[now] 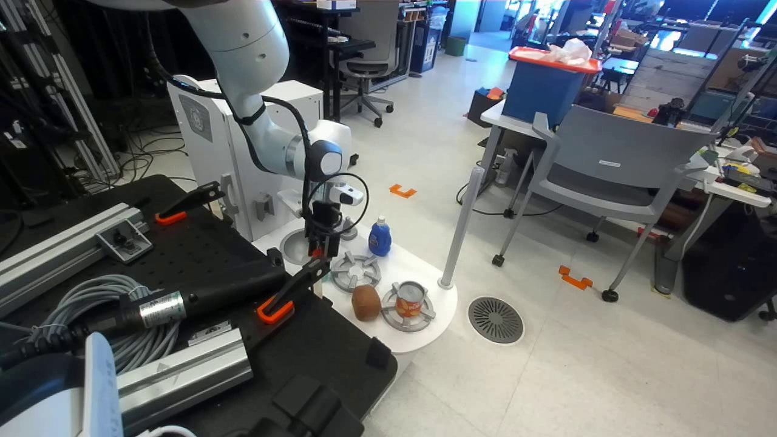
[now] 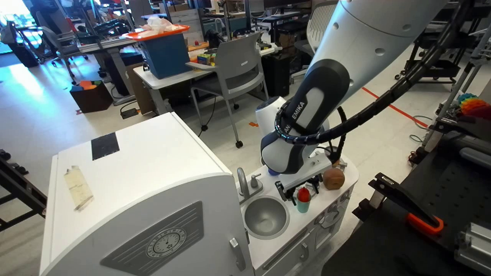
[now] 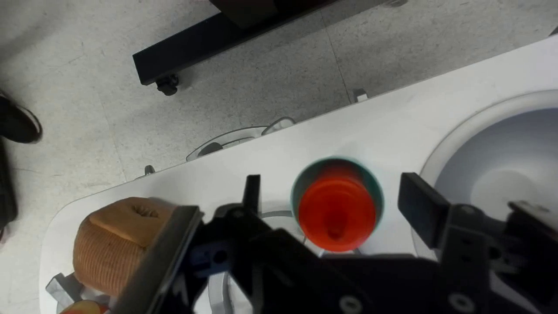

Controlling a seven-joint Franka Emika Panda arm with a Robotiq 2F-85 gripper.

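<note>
A teal cup (image 2: pixel 303 206) stands upright on the white counter beside the sink, with a red object (image 2: pixel 303 193) rising out of its mouth. From above, the wrist view shows the round red object (image 3: pixel 337 213) within the teal rim (image 3: pixel 379 194). My gripper hangs over the cup with its fingers spread, one on each side, and gaps show between both fingers and the red object. How deep the red object reaches into the cup is hidden.
The grey sink basin (image 2: pixel 266 220) lies just beside the cup, its faucet (image 2: pixel 243 181) behind. A brown round object (image 1: pixel 365 302), a can (image 1: pixel 409 298) on a burner and a blue bottle (image 1: pixel 379 237) occupy the counter's other end. A tall white cabinet (image 2: pixel 138 151) borders the sink.
</note>
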